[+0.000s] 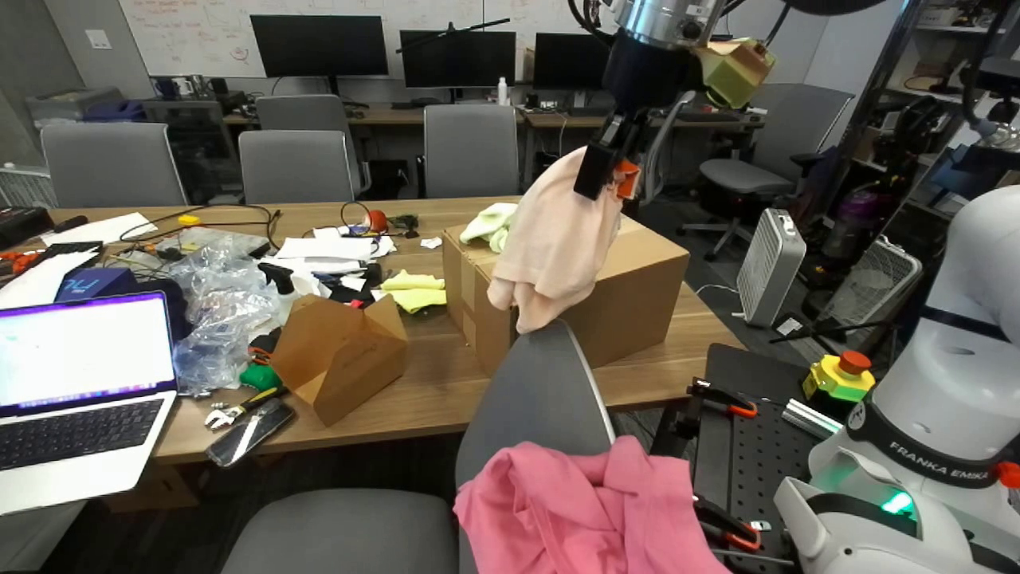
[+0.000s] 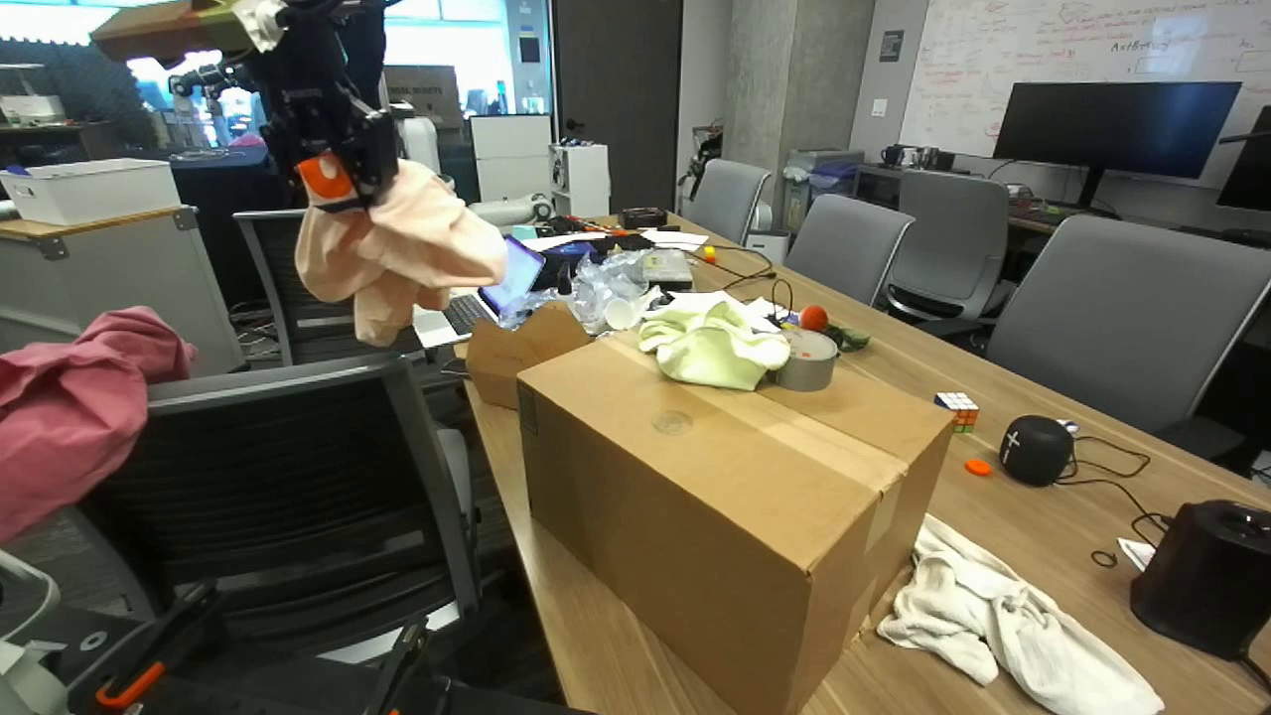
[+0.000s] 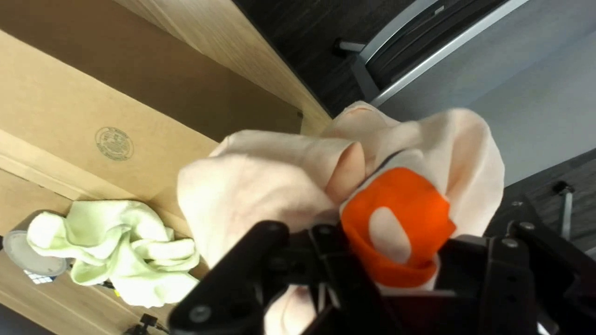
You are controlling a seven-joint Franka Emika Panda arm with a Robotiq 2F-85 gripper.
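A peach cloth [image 1: 557, 244] hangs in loose folds from my gripper [image 1: 609, 180], which is shut on it high above the chair. In exterior view 2 the cloth [image 2: 399, 244] dangles clear of the big box, over the far side of the dark chair back. Seen from the wrist, the bunched cloth [image 3: 268, 173] spreads out beyond the black fingers and hides their tips. An orange piece [image 3: 416, 223] sits at the fingers against the cloth. Over the grey chair back [image 1: 540, 411] the lower end of the cloth reaches close to its top; whether they touch I cannot tell.
A large cardboard box [image 2: 715, 477] stands on the table, bearing a pale green cloth [image 2: 715, 344] and a grey tape roll [image 2: 807, 361]. A pink cloth [image 1: 583, 507] drapes the chair in front. White cloth [image 2: 1013, 620] lies beside the box. Clutter and a laptop [image 1: 81, 383] fill the table's left.
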